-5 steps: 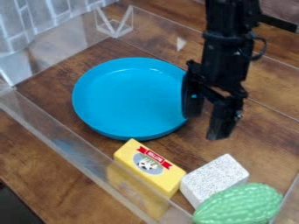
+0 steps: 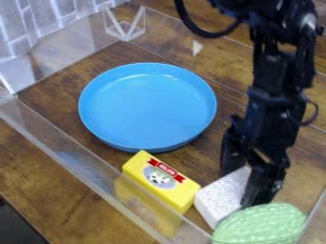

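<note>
My black gripper [image 2: 254,160] is low at the right, over the white speckled block [image 2: 222,202], its fingers coming down around or just above it, partly hiding it; contact cannot be seen, and the fingers look open. A yellow butter box [image 2: 163,189] lies left of the block. A green ridged object [image 2: 258,230] lies at the bottom right, in front of the block.
A large blue plate [image 2: 147,103] fills the upper left of the wooden surface [image 2: 64,167]. Clear plastic walls run along the left and bottom. The wood left of the yellow box is free.
My gripper has moved down and right, from beside the blue plate to the white block at the lower right.
</note>
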